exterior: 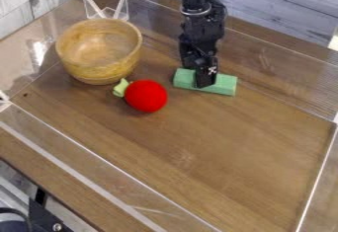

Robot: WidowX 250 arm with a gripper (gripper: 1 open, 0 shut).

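My black gripper [204, 74] reaches down from the top of the view onto a light green rectangular block [222, 84] on the wooden table. Its lower fingers stand open at the block, hiding part of it; whether they touch it cannot be told. A red plush tomato [145, 97] with a green stem lies to the lower left of the block, apart from it.
A large wooden bowl [89, 54] sits on the left of the table. The right and near parts of the table are clear. Clear edging runs along the table's sides, with a white wall behind.
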